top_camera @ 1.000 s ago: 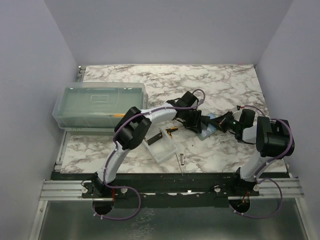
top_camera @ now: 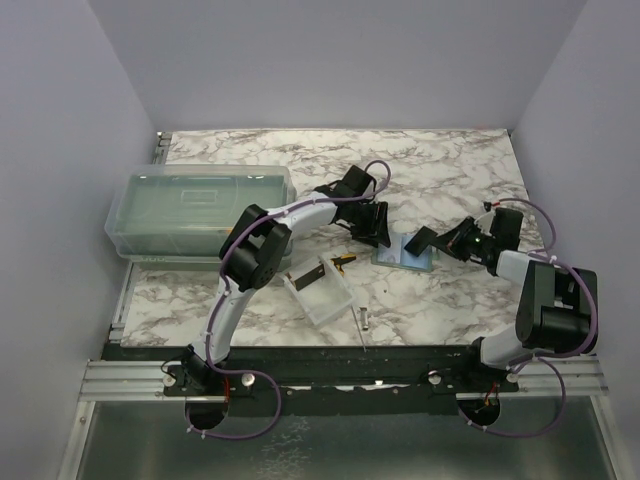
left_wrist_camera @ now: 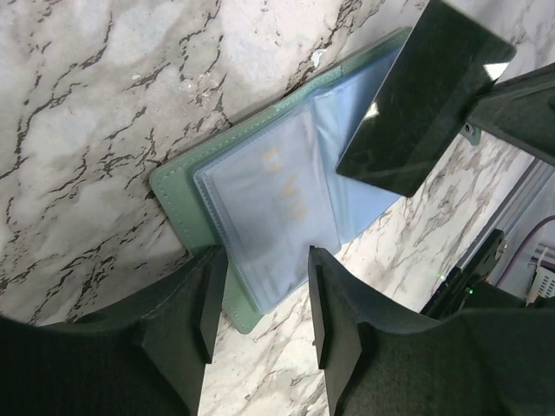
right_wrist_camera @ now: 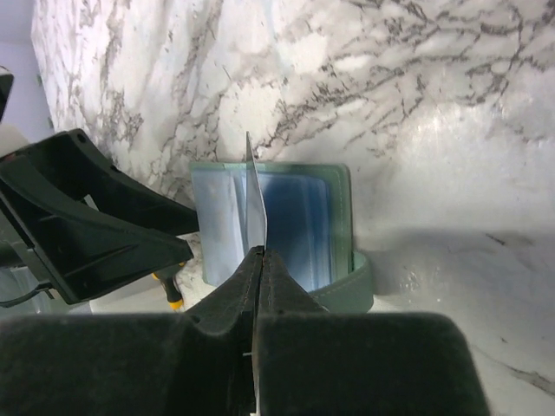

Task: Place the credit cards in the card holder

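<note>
The pale-green card holder [top_camera: 402, 252] lies opened flat on the marble table, its clear pockets [left_wrist_camera: 269, 182] facing up. Thin and black, a card [top_camera: 420, 241] stands tilted over the holder's right half, with my right gripper [top_camera: 446, 245] shut on one end of it. The right wrist view shows the card [right_wrist_camera: 254, 199] edge-on, above the blue pocket. At the holder's left end is my left gripper [top_camera: 378, 238], its fingers [left_wrist_camera: 212, 282] apart. A corner of the holder shows between them in the left wrist view; whether they touch it I cannot tell.
A white divided tray [top_camera: 322, 297] stands front left of the holder, beside an orange and black tool [top_camera: 343, 260]. Farther left is a large green-tinted box [top_camera: 200, 215]. Behind and in front of the holder, the table is mostly free.
The holder has turned straighter and shifted left, together with my left gripper. My right gripper has moved slightly right with the black card, which has come clear of the left gripper's fingers.
</note>
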